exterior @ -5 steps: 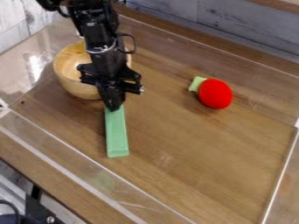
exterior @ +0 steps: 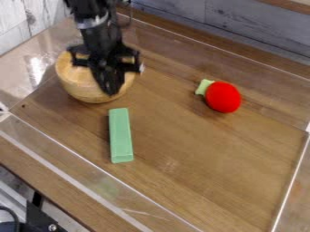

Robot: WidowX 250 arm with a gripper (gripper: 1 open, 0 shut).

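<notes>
My gripper (exterior: 101, 63), dark and blurred, hangs over a round tan bowl (exterior: 75, 83) at the upper left; whether it is open or shut is unclear. A green block (exterior: 120, 135) lies lengthwise on the wooden table (exterior: 218, 172), in front of the bowl and apart from the gripper. A red round object (exterior: 222, 96) with a small green part lies to the right.
Wooden panelled walls stand at the back and back left. The middle and front right of the table are clear. The table's front left edge runs diagonally across the lower left.
My gripper has moved up and to the left, away from the green block to over the bowl. The green block lies where it was.
</notes>
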